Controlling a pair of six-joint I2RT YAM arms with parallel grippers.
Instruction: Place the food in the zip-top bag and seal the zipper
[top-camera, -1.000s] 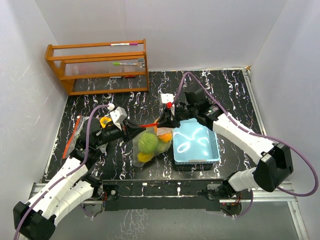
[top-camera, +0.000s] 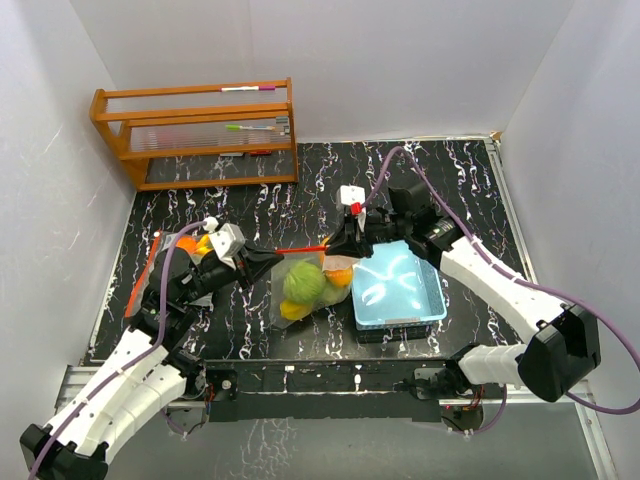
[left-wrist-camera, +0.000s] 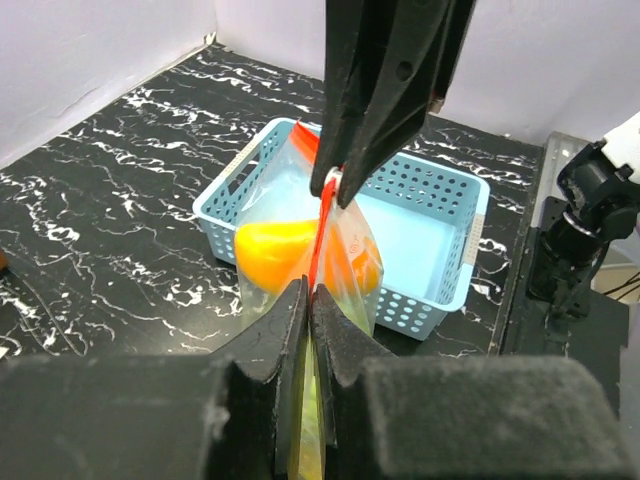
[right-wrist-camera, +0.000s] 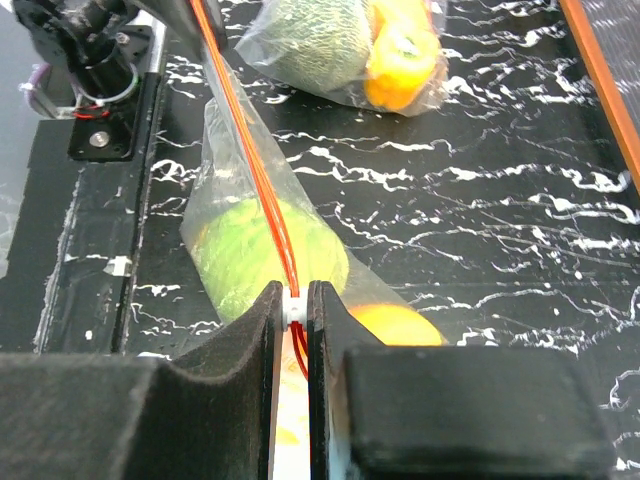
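A clear zip top bag (top-camera: 283, 300) with a red zipper edge (top-camera: 301, 249) hangs at the middle of the table. Inside are a green round food (top-camera: 304, 283), something yellow (top-camera: 294, 310) and something orange (top-camera: 340, 275). My left gripper has its fingers pressed nearly together on one end of the red edge. Toward the other end, my right gripper is shut on the white slider (right-wrist-camera: 295, 309) of the zipper. Between the two grippers the red edge runs straight and looks taut. In the left wrist view, the right fingers (left-wrist-camera: 352, 110) stand just beyond the left ones.
A light blue basket (top-camera: 443, 300) stands right of the bag. A second filled bag (right-wrist-camera: 310, 50) lies on the left of the table, partly under my left arm. At the back left is a wooden rack (top-camera: 220, 186). The back middle of the table is clear.
My right gripper has shifted slightly right, away from the left one, and the red stretch between them looks longer. The basket has also moved slightly right. My left arm has shifted only a little.
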